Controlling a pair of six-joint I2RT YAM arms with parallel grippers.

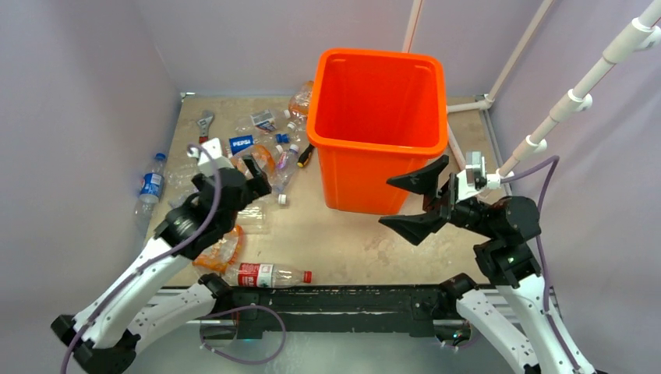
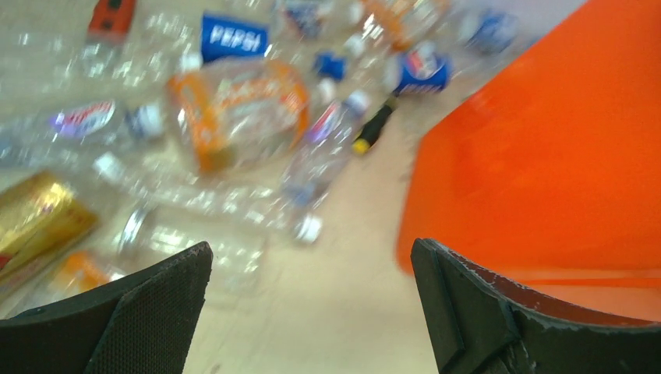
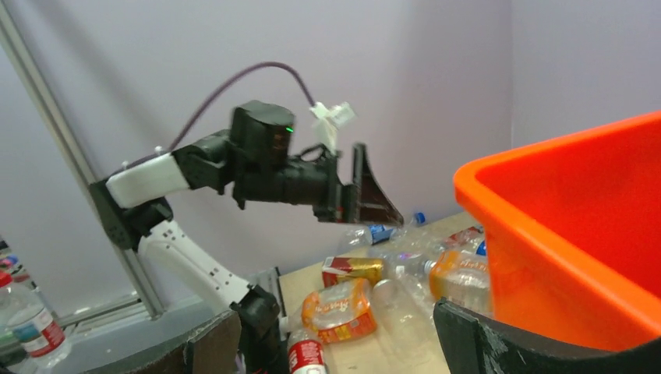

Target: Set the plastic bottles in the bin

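Clear plastic bottles lie heaped on the left of the table; among them are a bottle with a red cap (image 1: pixel 269 275) at the front edge, an orange-labelled bottle (image 2: pixel 242 109) and a Pepsi bottle (image 2: pixel 234 37). The orange bin (image 1: pixel 382 167) stands upright at the back centre; the part of its inside that shows is bare. Over the heap, my left gripper (image 1: pixel 258 176) hangs open, nothing between its fingers; the left wrist view shows bare table between them. My right gripper (image 1: pixel 415 204) is open and empty in front of the bin's right side.
A gold can (image 3: pixel 352 269) and a screwdriver (image 2: pixel 374 126) lie among the bottles, with a red-handled wrench (image 1: pixel 204 125) behind. White pipes (image 1: pixel 577 101) rise at the right. Front centre of the table is clear.
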